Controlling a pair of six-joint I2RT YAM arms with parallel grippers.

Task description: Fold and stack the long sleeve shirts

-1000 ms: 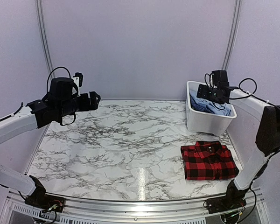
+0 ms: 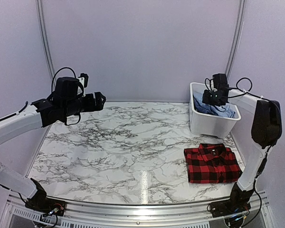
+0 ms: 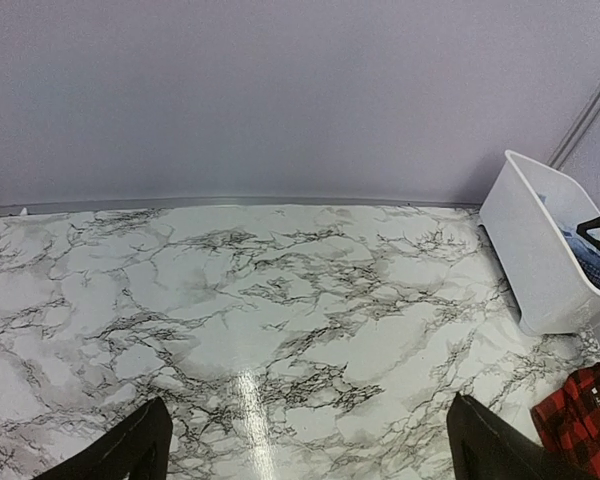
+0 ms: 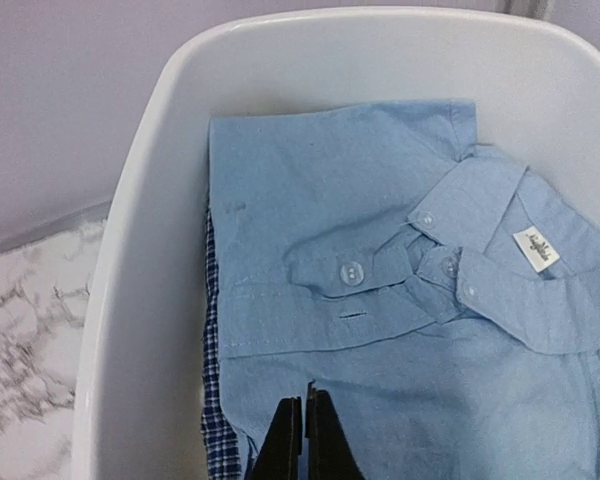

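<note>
Inside the white bin lies a light blue shirt point(image 4: 360, 230) with its collar and tag up, above a dark checked shirt point(image 4: 215, 400) whose edge shows at the left. My right gripper is over the blue shirt in the right wrist view, shut, with nothing seen between its fingers. A red and black checked shirt point(image 2: 212, 164) lies folded on the table in front of the bin. Over the left of the table, far from any shirt, my left gripper point(image 2: 102, 100) stands open and empty; its two fingers point(image 3: 130, 445) are wide apart in the left wrist view.
The white bin point(image 2: 213, 125) stands at the table's right back, its walls rising around the shirts. Across the left and middle, the marble table point(image 2: 114, 147) is bare. Walls close in the back and both sides.
The left arm has shifted slightly to the right. The red shirt has stayed put.
</note>
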